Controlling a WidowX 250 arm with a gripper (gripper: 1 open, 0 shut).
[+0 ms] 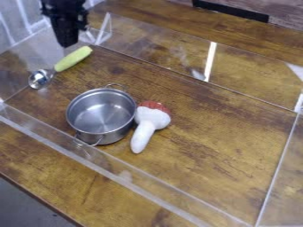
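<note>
The black gripper [67,35] hangs at the top left, raised above a yellow-green elongated item [73,59] that lies on the wooden table behind a silver ladle-like scoop [42,79]. It is small and dark, so whether its fingers are open is unclear. A steel pot [101,115] with two handles stands left of centre. Against its right side lies a white mushroom-shaped toy [149,124] with a red patch on its head.
Clear plastic walls [210,62] edge the work area on the wooden table [225,142]. The right and middle of the table are open.
</note>
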